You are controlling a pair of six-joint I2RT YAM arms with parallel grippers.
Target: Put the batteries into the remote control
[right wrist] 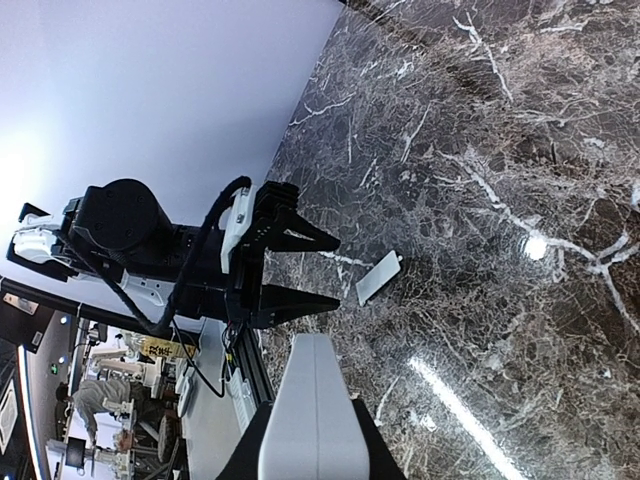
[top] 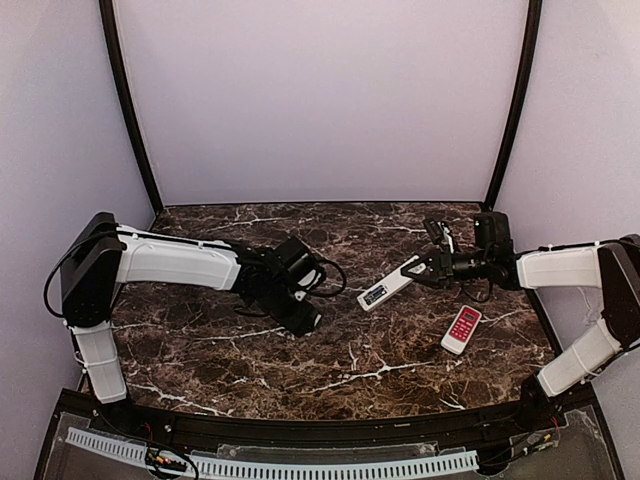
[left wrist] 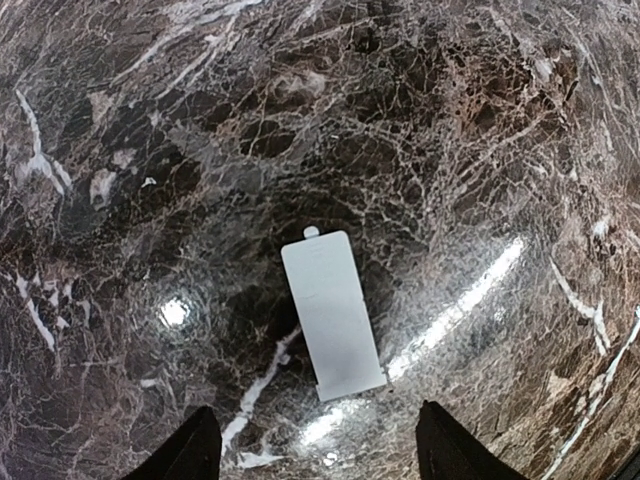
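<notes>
A white remote [top: 385, 285], its battery bay visible in the top view, is held aloft by my right gripper [top: 418, 268], shut on it; the remote's pale body [right wrist: 313, 420] fills the lower middle of the right wrist view. My left gripper is open above a flat white cover lying on the marble, with nothing between its fingers; the same cover [right wrist: 378, 276] shows beside that gripper in the right wrist view. I cannot tell whether batteries sit in the bay.
A second remote [top: 461, 329] with a red face lies at the right of the marble table. The back and front of the table are mostly clear; pale walls stand at the sides and back.
</notes>
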